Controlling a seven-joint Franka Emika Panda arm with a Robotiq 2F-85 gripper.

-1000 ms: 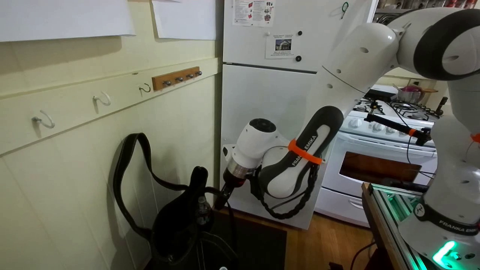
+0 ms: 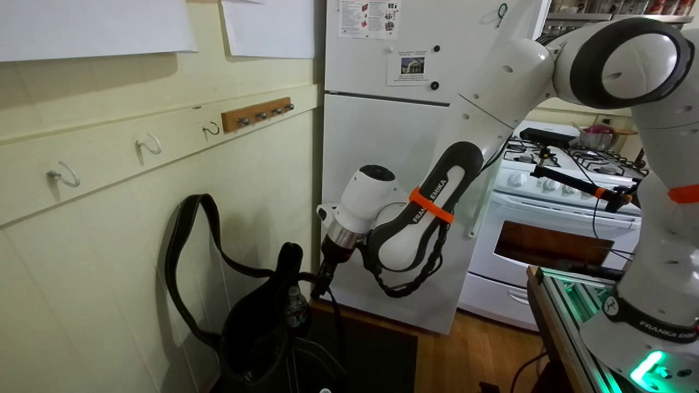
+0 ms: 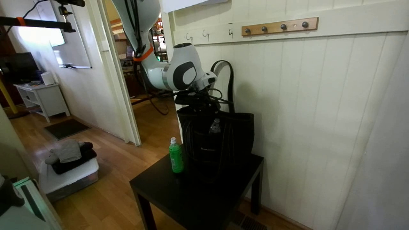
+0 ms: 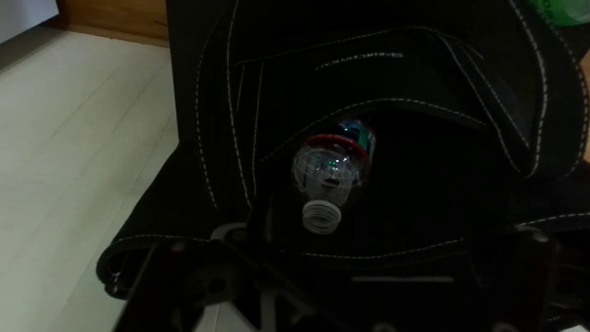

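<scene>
A clear plastic bottle (image 4: 329,171), its threaded neck uncapped, pokes out of the front pocket of a black tote bag (image 4: 359,77) with white stitching. In exterior view 2 the bag (image 3: 237,134) stands on a black table (image 3: 172,199), one strap (image 3: 230,82) looping up by the wall. My gripper is open, its fingers far apart at the bottom of the wrist view, with the bottle's neck ahead of the gap. Exterior view 1 has the gripper (image 2: 319,287) tilted down just above and beside the bottle (image 2: 296,308). Nothing is held.
A green bottle (image 3: 176,155) with a white cap stands on the table beside the bag. Hooks (image 3: 205,34) and a wooden peg rack (image 3: 280,26) line the wall above. The fridge (image 2: 386,150) stands close behind the arm. The table's front part is clear.
My arm has shifted left and slightly up in exterior view 1, with the gripper steeper and nearer the bag. The bag and bottle have not visibly moved.
</scene>
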